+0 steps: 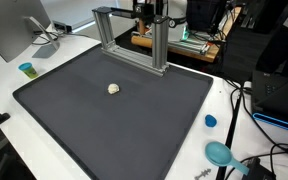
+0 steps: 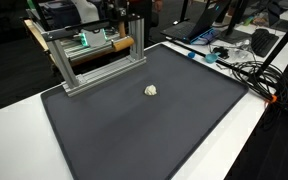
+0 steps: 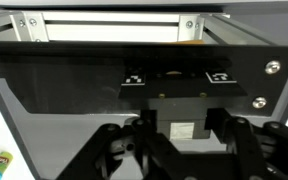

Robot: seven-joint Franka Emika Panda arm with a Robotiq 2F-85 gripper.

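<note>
In the wrist view my gripper is at a black bar (image 3: 74,68) with a metal frame (image 3: 114,31) behind it. Its dark fingers (image 3: 222,122) are close round a black tab (image 3: 182,88) with small black-and-white markers on it, and the fingers are shut on this tab. A pale label (image 3: 182,130) shows just below. Both outside views have the metal stand (image 1: 134,57) at the back edge of the dark board, and there the gripper is cut off or hard to make out. A cream-coloured lump (image 2: 150,90) lies alone on the board.
Most of the dark board (image 1: 104,125) is bare. Beside it are a turquoise ladle-like thing (image 1: 224,155), a blue piece (image 1: 210,121) and a green-and-blue cup (image 1: 28,70). Cables (image 2: 264,75) lie tangled at the far right.
</note>
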